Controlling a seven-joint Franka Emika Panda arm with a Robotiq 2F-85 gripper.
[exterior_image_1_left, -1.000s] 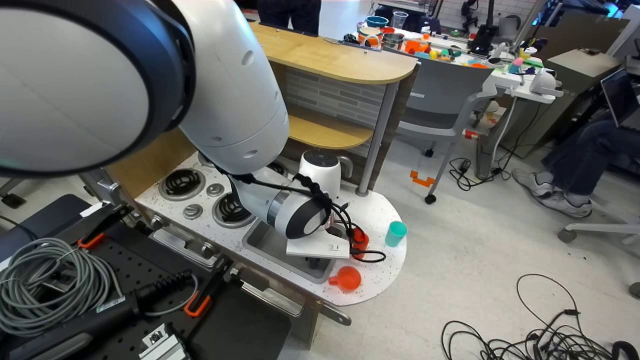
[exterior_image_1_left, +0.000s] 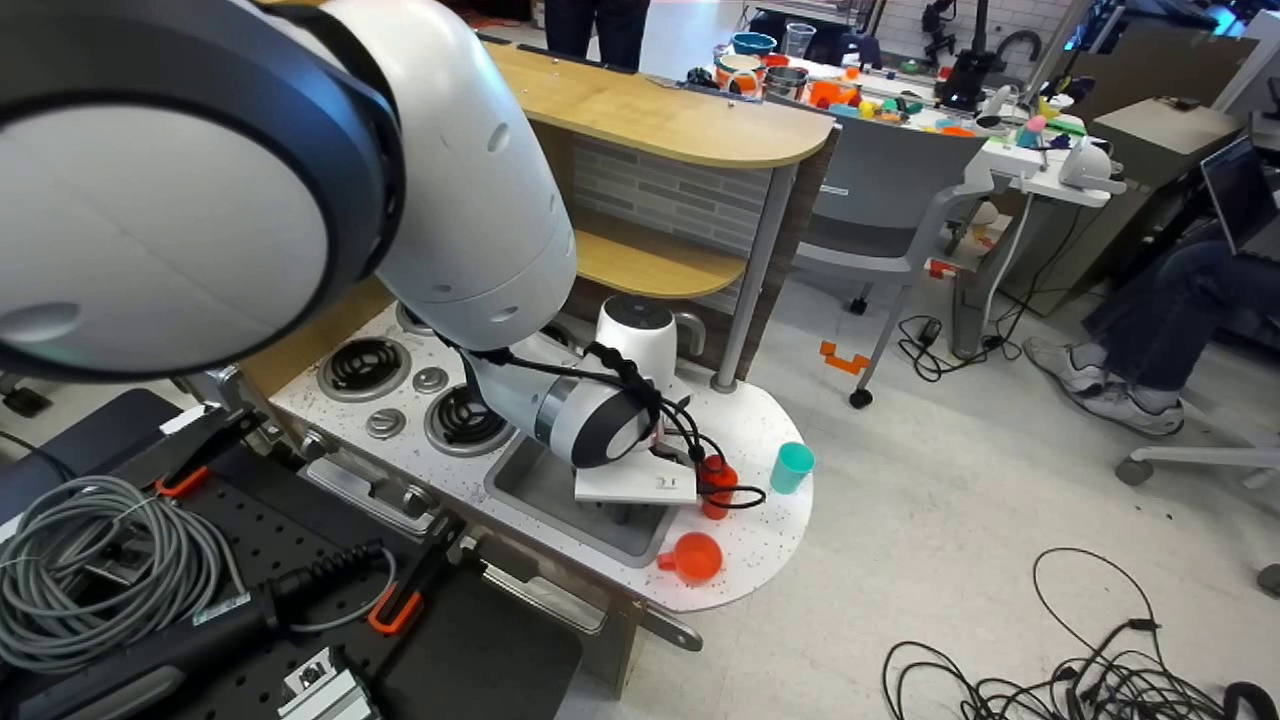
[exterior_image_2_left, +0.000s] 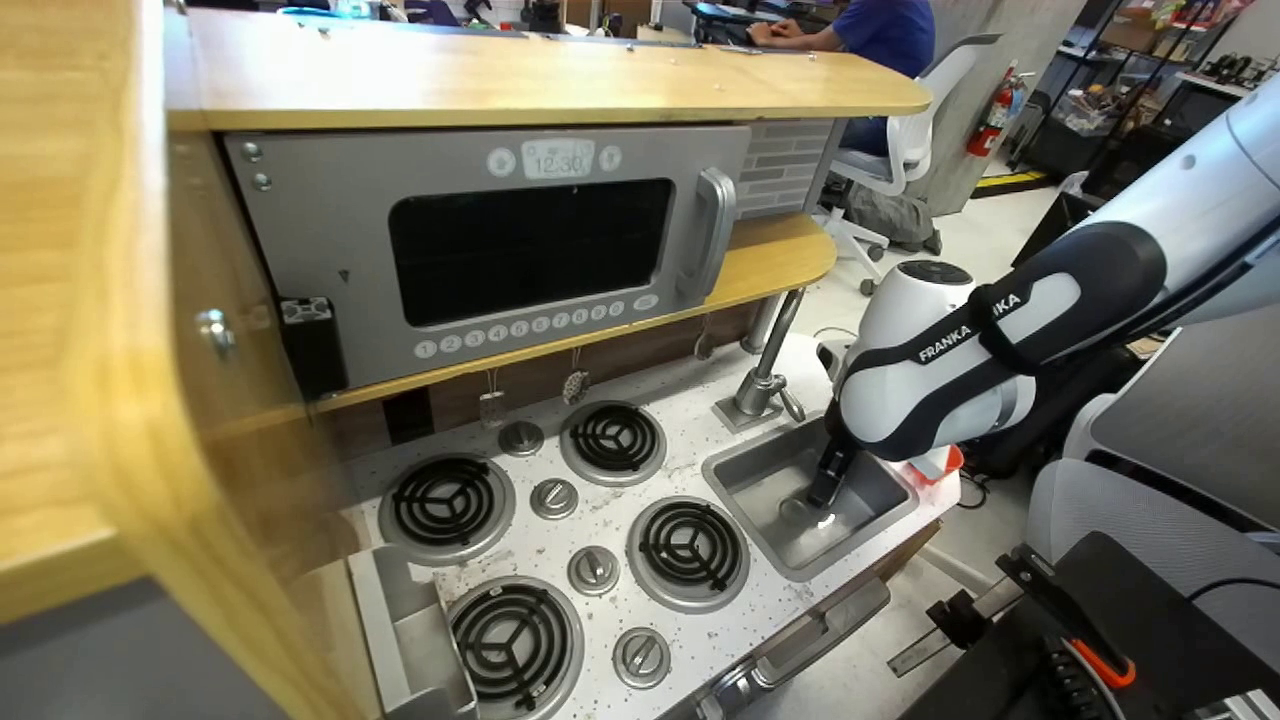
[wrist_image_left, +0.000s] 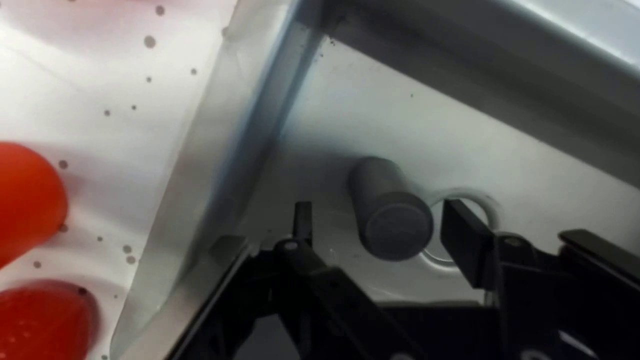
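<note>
A dark grey cylinder (wrist_image_left: 393, 210) is inside the grey sink (wrist_image_left: 342, 96), close to the round drain (wrist_image_left: 483, 207). In the wrist view my gripper is open, its black fingers (wrist_image_left: 465, 234) on either side of the cylinder with visible gaps. The far exterior view has the gripper (exterior_image_2_left: 823, 494) low inside the basin, and the cylinder cannot be made out there. In the other exterior view the white hand mount hides most of the fingers.
Right of the sink on the counter are an orange cup (exterior_image_1_left: 696, 558), a red bottle-like object (exterior_image_1_left: 717, 486) and a teal cup (exterior_image_1_left: 792, 467). A white kettle (exterior_image_1_left: 638, 341) stands behind the arm. The sink's walls closely surround my fingers; stove burners (exterior_image_2_left: 689, 553) lie to the left.
The arm has shifted a little, and the white hand mount sits slightly differently over the sink. The cups and the red object have stayed put.
</note>
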